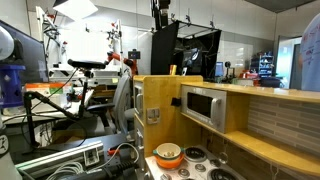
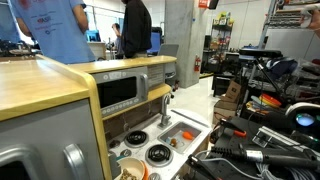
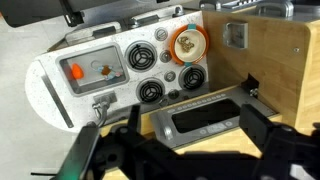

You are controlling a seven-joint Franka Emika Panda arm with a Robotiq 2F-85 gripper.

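My gripper is open high above the toy kitchen, its dark fingers wide apart and nothing between them in the wrist view. Below it lies the white countertop (image 3: pixel 111 105) with several black coil burners. An orange-rimmed bowl (image 3: pixel 188 45) with pale contents sits beside the burners; exterior view 1 shows a pale bowl (image 1: pixel 168 162) in an orange one (image 1: pixel 168 151). In the sink (image 3: pixel 95 82) lie a small orange object (image 3: pixel 76 71) and a little multicoloured item too small to make out.
A silver microwave (image 1: pixel 204 106) is set into the wooden shelf unit (image 1: pixel 255 114) behind the counter. The faucet (image 3: pixel 101 106) rises beside the sink. At the counter's end stands a wooden cabinet (image 1: pixel 155 112) with a handle. People stand behind the shelf in exterior view 2.
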